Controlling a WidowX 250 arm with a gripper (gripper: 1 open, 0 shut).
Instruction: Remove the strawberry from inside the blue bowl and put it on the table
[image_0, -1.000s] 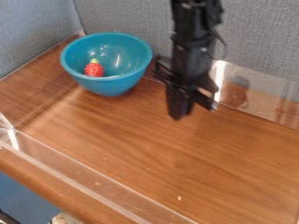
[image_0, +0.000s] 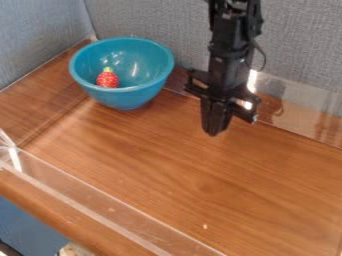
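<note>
The red strawberry (image_0: 107, 77) lies inside the blue bowl (image_0: 150, 62), toward the bowl's left side. This bowl stands at the back left of the wooden table (image_0: 174, 165). To its right, apart from bowl and fruit, hangs my black gripper (image_0: 214, 122), pointing down over the table. Its fingers are together in a narrow dark shape, and nothing shows between them. How high the tips are above the wood is hard to judge.
Grey walls (image_0: 154, 18) close off the back and left. A clear rim (image_0: 107, 205) runs along the front left edge, and another (image_0: 301, 105) along the back right. The middle and right of the table are bare.
The gripper has moved slightly right, away from the bowl, over the last second. Bowl and strawberry have stayed in place.
</note>
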